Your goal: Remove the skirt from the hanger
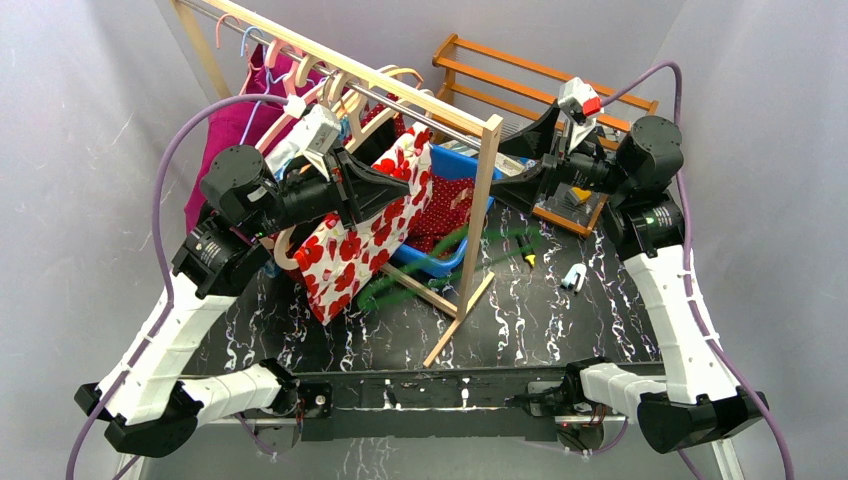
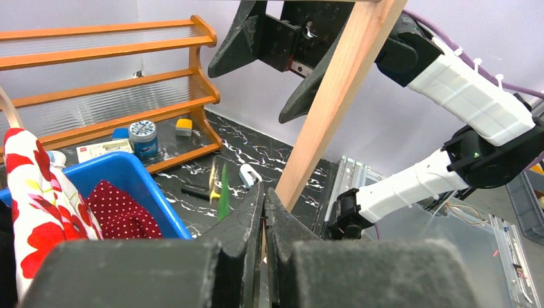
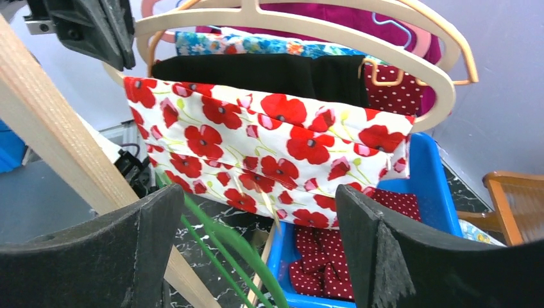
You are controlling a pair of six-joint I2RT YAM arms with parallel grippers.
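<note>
A green hanger [image 1: 405, 285] shows as a blurred streak below both grippers, apart from them in the top view; the right wrist view also has the blurred green hanger [image 3: 234, 240]. My left gripper [image 1: 408, 188] is shut with nothing between its fingertips. Beyond the rack post, my right gripper [image 1: 497, 168] stands open and empty. A dark red dotted cloth [image 1: 440, 215] lies in the blue basket [image 1: 440, 268]. White fabric with red poppies [image 3: 276, 138] hangs from a cream hanger [image 3: 359, 38] on the rack.
The wooden rack post [image 1: 478, 220] stands between the two grippers. Behind the basket is an orange wooden shelf [image 1: 560, 75]. A yellow-tipped black tool [image 1: 526, 250] and a small white-and-blue item [image 1: 574, 277] lie on the dark marbled table, whose right front is mostly clear.
</note>
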